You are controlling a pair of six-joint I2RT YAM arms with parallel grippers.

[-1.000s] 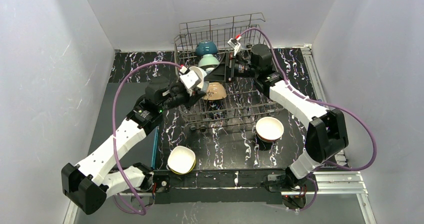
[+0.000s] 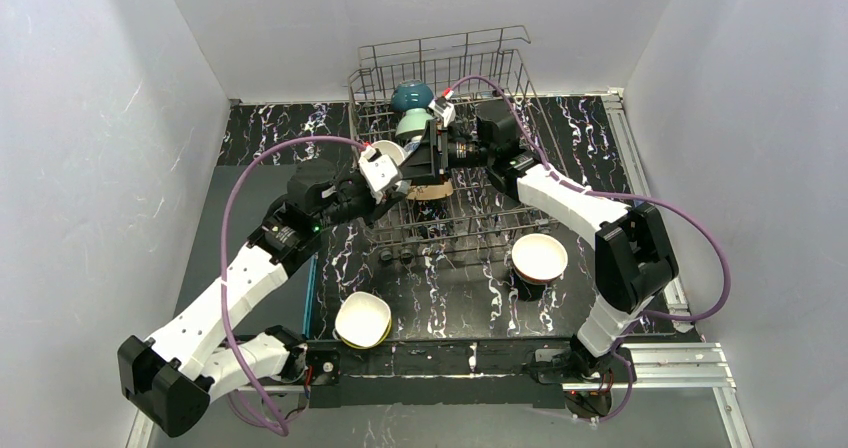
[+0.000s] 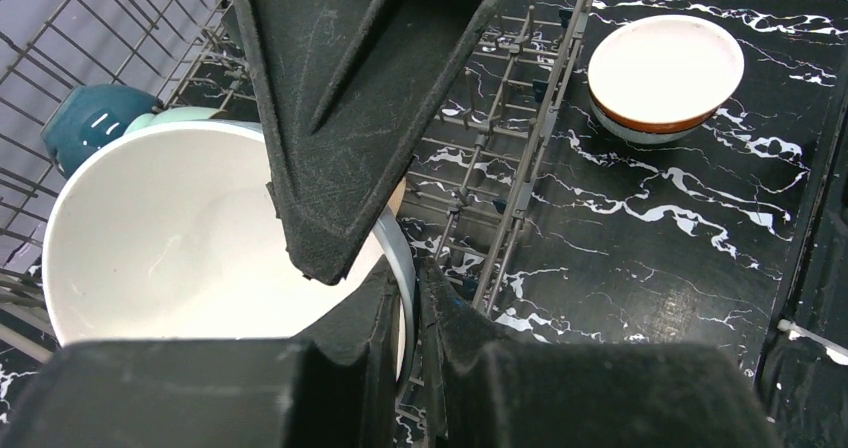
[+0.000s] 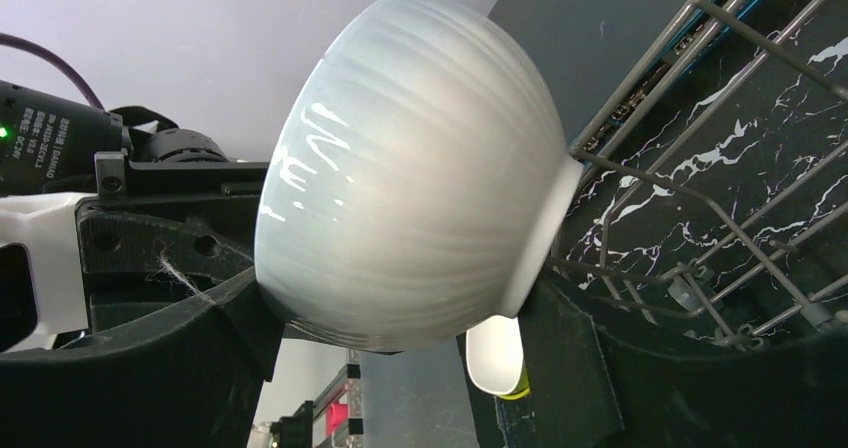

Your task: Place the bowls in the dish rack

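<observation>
A white bowl (image 3: 170, 238) is held up tipped on its side above the rack's left. My left gripper is shut on its rim. In the right wrist view the bowl's ribbed outside (image 4: 420, 168) lies between the spread fingers of my right gripper, which is open around it; whether both fingers touch it I cannot tell. One black right finger (image 3: 350, 118) reaches over the bowl's mouth in the left wrist view. Within the dish rack (image 2: 500, 193) are a teal bowl (image 2: 411, 95), a pale green bowl (image 2: 414, 123) and a tan bowl (image 2: 432, 191), partly hidden.
On the black marbled counter in front of the rack stand a white-topped bowl stack (image 2: 540, 257) at right and a squarish white bowl (image 2: 362, 318) over a yellow one at left. Both grippers are close together. The rack's right side looks empty.
The right arm has moved left and toward the front, bringing its gripper over the white bowl and partly over the tan bowl. My left arm has shifted only slightly.
</observation>
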